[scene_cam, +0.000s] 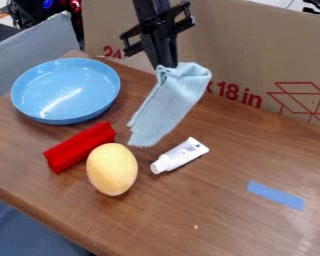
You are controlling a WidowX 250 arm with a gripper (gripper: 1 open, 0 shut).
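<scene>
My black gripper (166, 62) is shut on a light blue cloth (172, 100), which hangs from its fingertips above the wooden table (203, 220), between the blue plate and the back cardboard. The cloth's lower end hangs just above a white tube (179, 156) and beside a red block (79, 147).
A blue plate (64, 89) sits at back left. A yellow egg-shaped object (112, 169) lies at front centre. A blue tape strip (275, 195) is on the right. Cardboard (256, 70) walls the back; the right of the table is mostly clear.
</scene>
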